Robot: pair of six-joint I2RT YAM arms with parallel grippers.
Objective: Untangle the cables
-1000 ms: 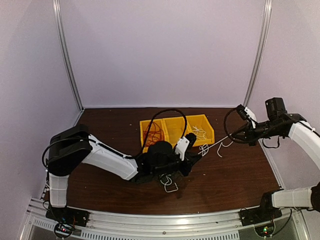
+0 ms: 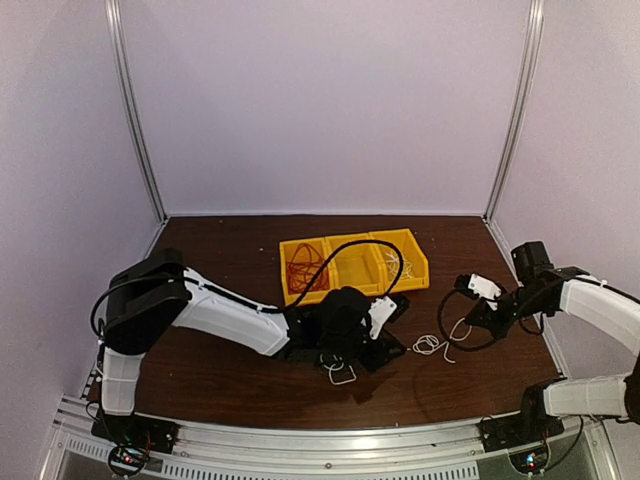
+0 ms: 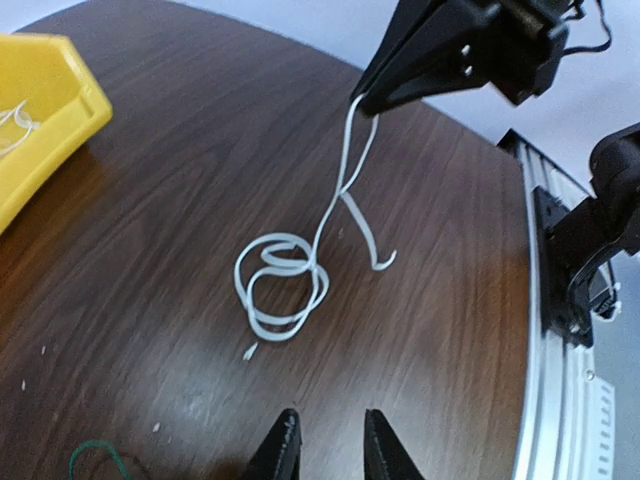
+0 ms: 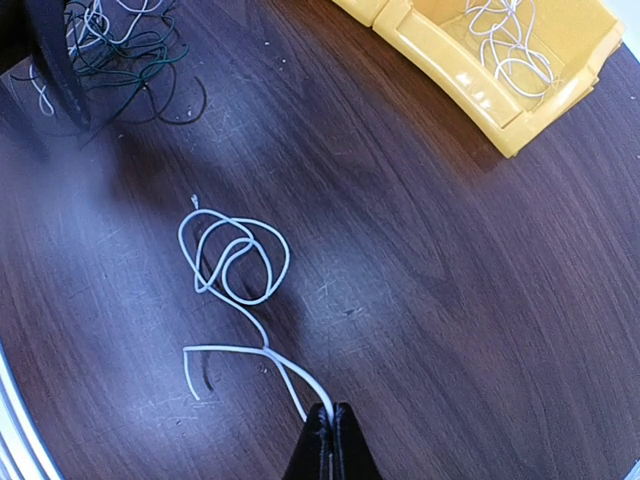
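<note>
A white cable (image 2: pixel 427 344) lies with its looped end on the table between the two arms. Its other part rises to my right gripper, which is shut on it; a bent free end (image 4: pixel 225 349) hangs off to one side. My left gripper stands part open just left of the loops (image 3: pixel 283 285), with bare table between its fingers. Beneath the left arm sits a tangle of white and dark green cables (image 4: pixel 130 55), mostly covered by that arm in the top view. A bit of green cable (image 3: pixel 97 444) shows near the left gripper.
At the back stands a yellow three-part bin (image 2: pixel 354 267). Orange cables (image 2: pixel 305 267) lie in its left compartment and white cables (image 2: pixel 398 265) in its right; the middle one looks empty. The front right of the table is clear.
My right gripper has come down and toward the front left, and the white cable, earlier stretched toward the left gripper, now lies slacker. The left gripper has opened somewhat and shifted right and forward.
</note>
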